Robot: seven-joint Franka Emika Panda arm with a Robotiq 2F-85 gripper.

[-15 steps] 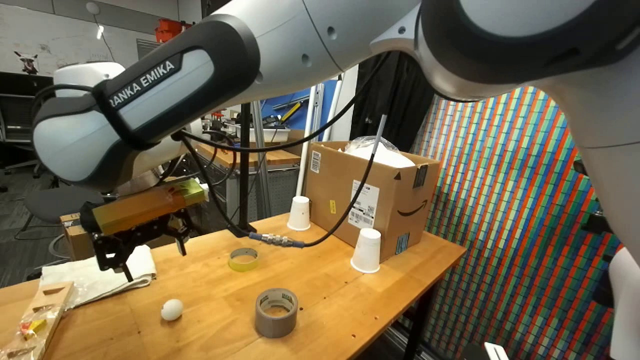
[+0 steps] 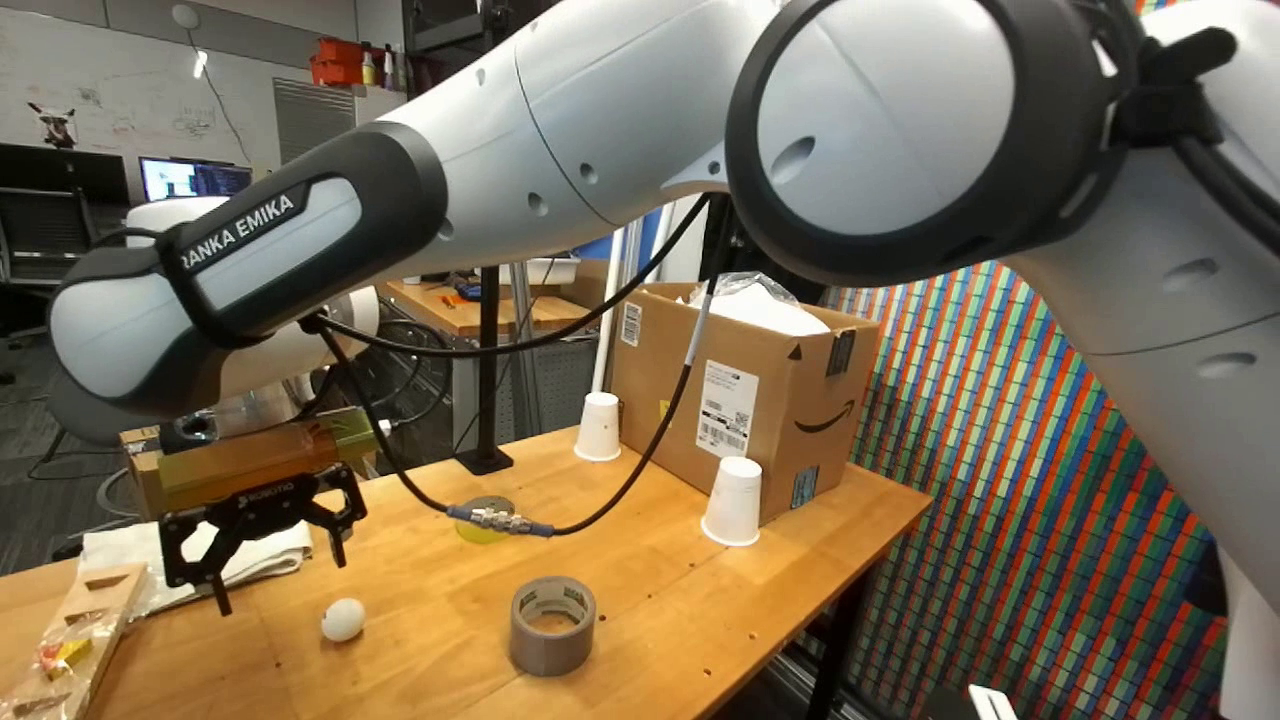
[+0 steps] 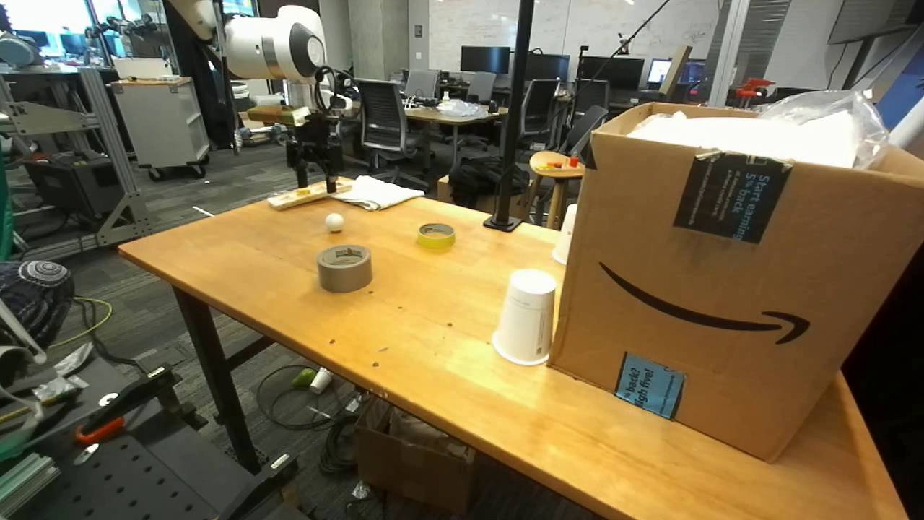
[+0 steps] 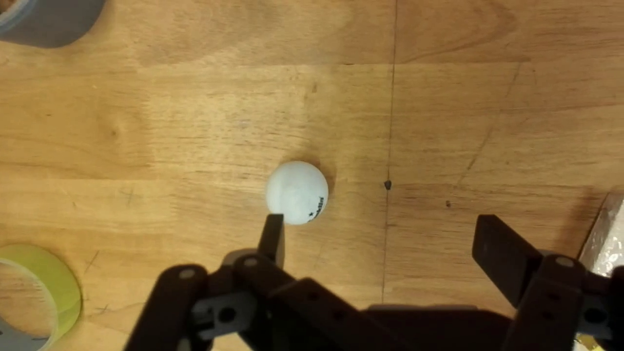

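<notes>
A white ball (image 4: 297, 193) with small dark print rests on the wooden table. My gripper is open above the table, with the ball and bare wood visible just beyond the gap between its widely spread fingers. In the wrist view the ball lies just beyond the tip of the left finger (image 4: 272, 240), off to that side of the gap. From the first exterior view, the gripper (image 2: 282, 582) hangs over the table's far left part, with the ball (image 2: 343, 619) to its right and nearer the camera. The second exterior view shows the ball (image 3: 334, 222) in front of the gripper (image 3: 316, 188).
A grey tape roll (image 2: 552, 625) and a yellow tape roll (image 3: 435, 235) lie on the table. Two white cups, one nearer (image 2: 733, 502), stand by a cardboard box (image 2: 750, 396). A white cloth (image 3: 378, 192) and a wooden piece (image 2: 90, 630) lie near the gripper.
In the first exterior view, my gripper has moved left and lower, turning slightly, and its hanging cable has shifted left. The ball, tape rolls and cups have stayed put.
</notes>
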